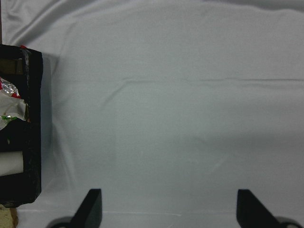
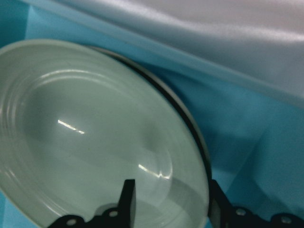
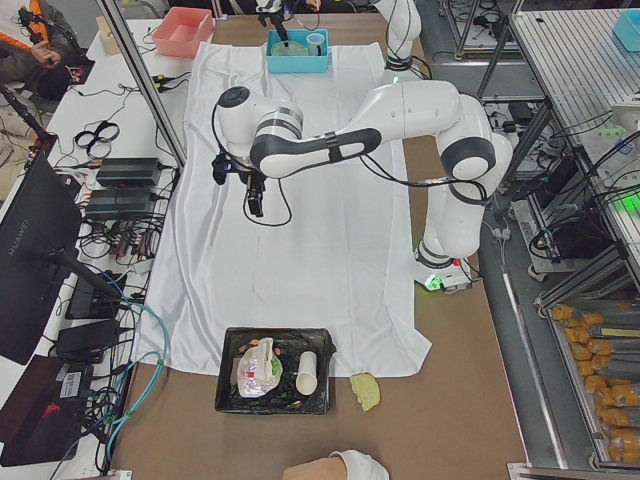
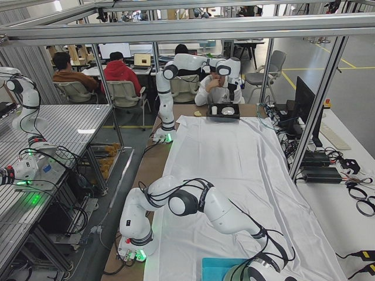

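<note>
My left gripper hangs open over the white cloth (image 3: pixel 310 260), near the black bin (image 3: pixel 230 370) holding wrappers and a white cup (image 3: pixel 307 371). At the far end, a blue bin (image 3: pixel 300 64) holds pale green plates (image 2: pixel 95 123) and a light blue cup (image 3: pixel 315 42). My right gripper is down at the plates, a finger on either side of the near rim in the right wrist view; whether it grips the rim is unclear.
A yellow sponge (image 3: pixel 365 390) lies beside the black bin. A pink bin (image 3: pixel 184 30) stands on the side table. The cloth's middle is clear.
</note>
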